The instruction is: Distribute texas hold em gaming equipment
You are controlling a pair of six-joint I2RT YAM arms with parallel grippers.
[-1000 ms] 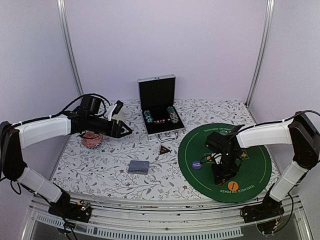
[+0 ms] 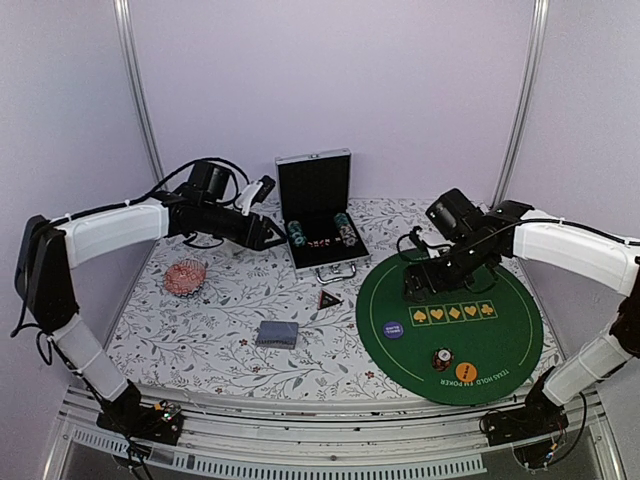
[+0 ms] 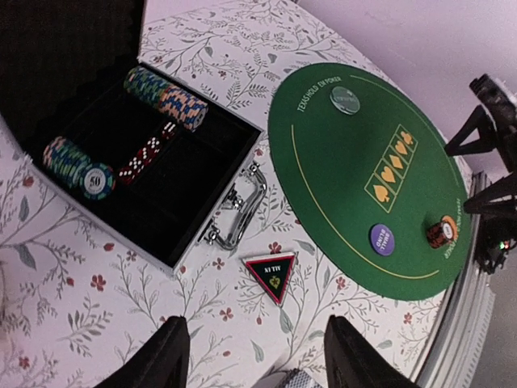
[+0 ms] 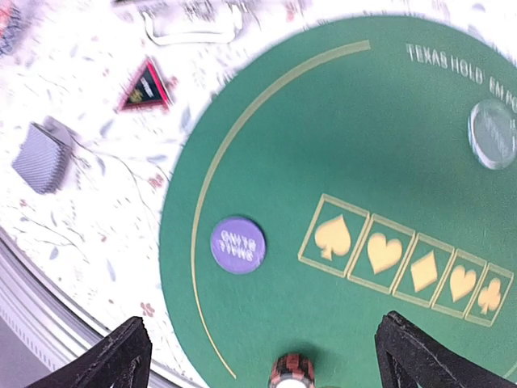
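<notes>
My left gripper (image 2: 262,235) hangs open beside the silver chip case (image 2: 315,240), which holds chip stacks (image 3: 166,99) and red dice (image 3: 147,152). My right gripper (image 2: 420,280) stands open above the green poker mat (image 2: 450,350). On the mat lie a purple small blind button (image 4: 238,244), an orange button (image 2: 466,372), a chip stack (image 2: 442,358) near the front and a clear disc (image 4: 491,134) at the back. A triangular all-in marker (image 3: 269,275) and a grey deck-like block (image 2: 277,334) lie on the table.
A pink patterned basket or bowl (image 2: 185,277) sits at the left. The floral table is clear around the front left. Walls bound the back and both sides.
My right gripper has risen and moved back from the chip stack, leaving it on the mat. The left arm has lifted and moved right, toward the case.
</notes>
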